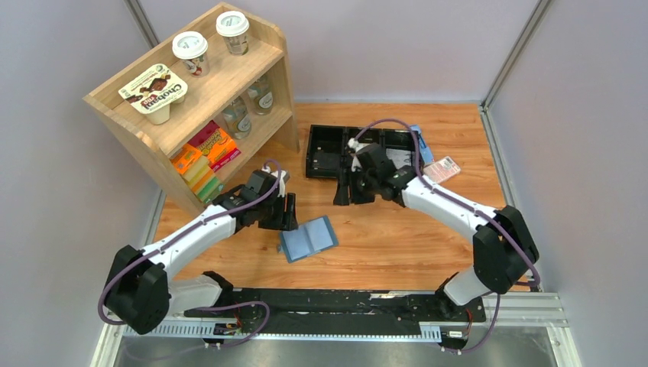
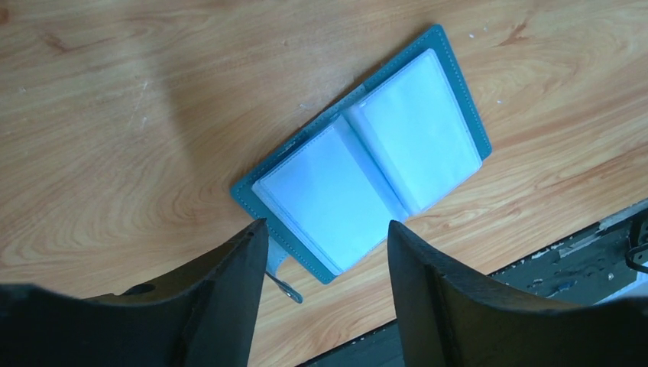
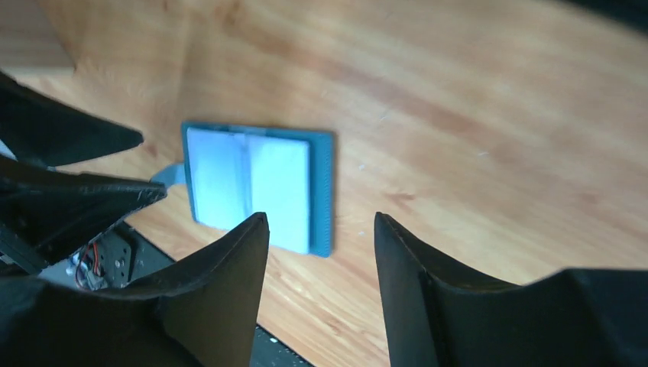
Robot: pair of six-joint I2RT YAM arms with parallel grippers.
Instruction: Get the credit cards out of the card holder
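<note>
The card holder (image 1: 309, 239), blue with pale clear pockets, lies opened flat on the table. In the left wrist view the holder (image 2: 328, 197) shows two pages, with a small strap (image 2: 277, 255) at its lower left corner; no card can be made out in the pockets. Above its upper left edge is my left gripper, part open and empty. My right gripper hangs further right, part open with nothing between its fingers; the holder (image 3: 280, 191) is seen beyond its left finger. White sheets (image 1: 400, 157) lie in the tray's right compartment.
A black three-part tray (image 1: 324, 162) stands at the back, partly covered by the right arm. Right of it lie a card pack (image 1: 442, 170) and a blue item (image 1: 422, 144). The wooden shelf (image 1: 256, 63) fills the back left. Table right of the holder is clear.
</note>
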